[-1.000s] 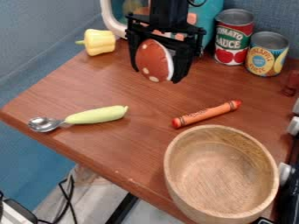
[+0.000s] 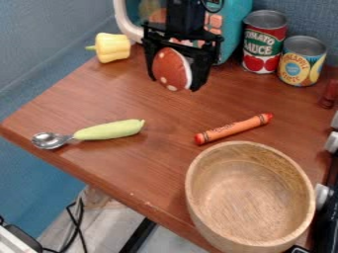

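Note:
My black gripper point(image 2: 179, 49) is at the top centre of the camera view, shut on a red-brown rounded object with white spots point(image 2: 172, 69), held above the wooden table point(image 2: 119, 99). Below and to the right lies an orange crayon-like stick point(image 2: 232, 128). A wooden bowl point(image 2: 250, 193) sits at the front right. A scoop point(image 2: 113, 129) with a pale green handle lies at the left.
Behind stand a teal appliance point(image 2: 224, 30), a tomato sauce can point(image 2: 264, 44) and a yellow-labelled can point(image 2: 301, 64). A yellow object point(image 2: 111, 46) is at the back left. The middle of the table is clear.
The gripper and held object have shifted a little left since about a second ago.

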